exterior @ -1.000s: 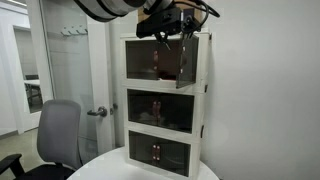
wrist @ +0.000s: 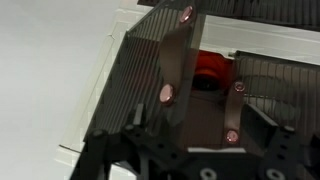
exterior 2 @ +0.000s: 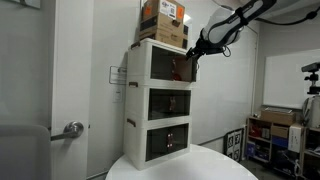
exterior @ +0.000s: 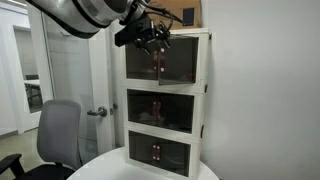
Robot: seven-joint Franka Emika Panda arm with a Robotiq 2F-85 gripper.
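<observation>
A tall white cabinet has three tiers of dark-panelled double doors. In the top tier, the right door stands partly open, while its left door looks shut. My gripper is at the front of this tier, near the top. In the wrist view, the ajar door with its copper-coloured handle slants across the left. A red object shows through the gap, beside the other door's handle. My gripper's dark fingers are spread apart at the bottom; whether they touch a door cannot be told.
Cardboard boxes are stacked on top of the cabinet. The white round table beneath is bare in front. A grey chair and a door handle are to the left.
My gripper has moved left across the top tier's front. The upper right door has swung from wide open toward the cabinet, narrowing its gap.
</observation>
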